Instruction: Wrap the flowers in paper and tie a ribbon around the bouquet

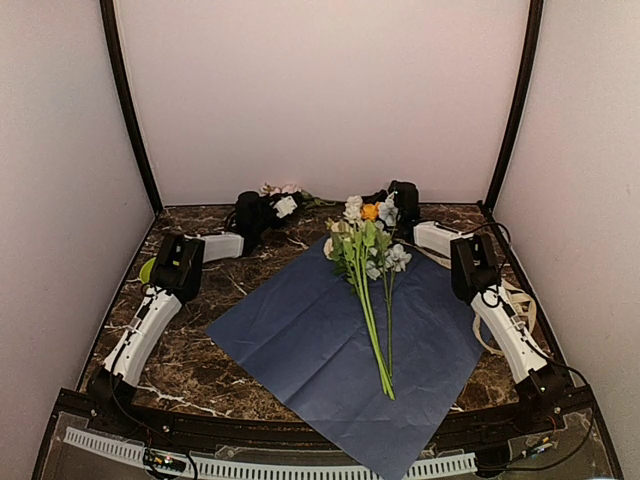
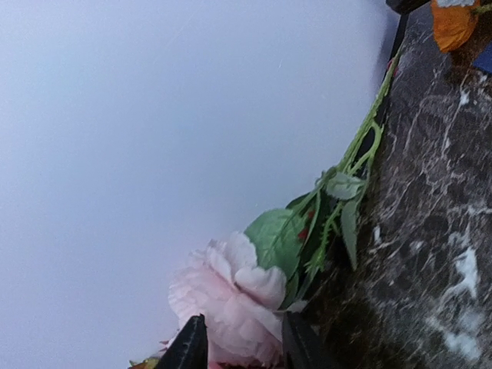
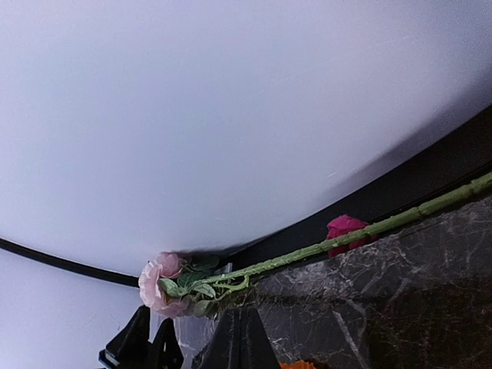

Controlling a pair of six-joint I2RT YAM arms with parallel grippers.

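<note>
A bouquet of white, orange and pale blue flowers with green stems (image 1: 365, 310) lies on dark blue paper (image 1: 280, 330). At the back wall a pink flower (image 2: 223, 292) with leaves and a long stem (image 3: 415, 212) spans between the grippers. My left gripper is shut with something between its fingers, by the pink bloom; what exactly is gripped is unclear. My right gripper is shut, with nothing visible between its fingers, below that stem, beside the bouquet's heads at the back right.
Cream ribbon (image 1: 525, 310) lies in loops at the right under the arm. A magenta flower (image 3: 344, 231) is by the back edge. A green round object (image 1: 146, 271) is at the left. Bare marble (image 1: 235, 290) shows left of the paper.
</note>
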